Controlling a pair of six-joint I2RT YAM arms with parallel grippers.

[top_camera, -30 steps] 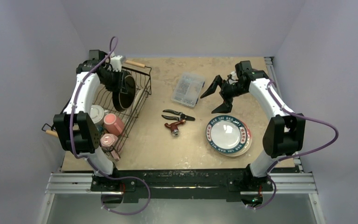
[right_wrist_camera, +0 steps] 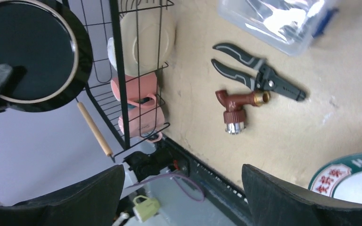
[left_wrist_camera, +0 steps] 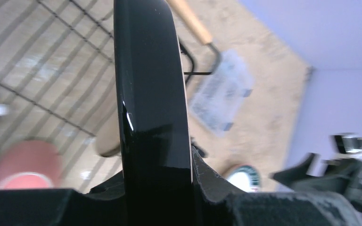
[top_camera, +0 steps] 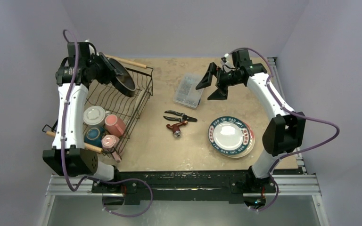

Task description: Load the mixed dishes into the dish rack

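My left gripper is shut on a dark round pan, tilted over the back of the wire dish rack; it fills the middle of the left wrist view. The rack holds a white dish, pink mugs, a blue mug and a pale plate behind the pan. My right gripper stands open and empty above the table's right half, near a clear plastic box. A stack of plates, the top one with a patterned teal rim, lies at the front right.
A clear box, pruning shears and a copper-coloured pipe fitting lie mid-table. The front middle of the table is free. Walls enclose the back and sides.
My left gripper has moved back and left with the pan, which now tilts more and sits higher in the top view. The right arm has moved slightly back and left.
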